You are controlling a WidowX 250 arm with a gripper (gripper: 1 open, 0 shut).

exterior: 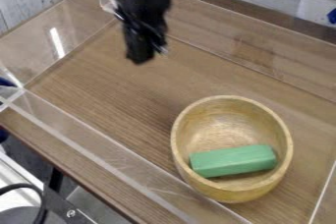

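A round tan bowl (pixel 231 120) stands at the right front of the wooden table, with a green block (pixel 233 160) lying inside it. My gripper (pixel 136 29) is up at the back, left of centre, blurred and well away from the bowl. I see nothing held in it, but its fingers are too blurred to make out.
The wooden table (pixel 105 95) is clear in the middle and left. Clear plastic edging runs along the left and front. A white object (pixel 316 8) sits at the back right corner, and a dark cable lies at the lower left.
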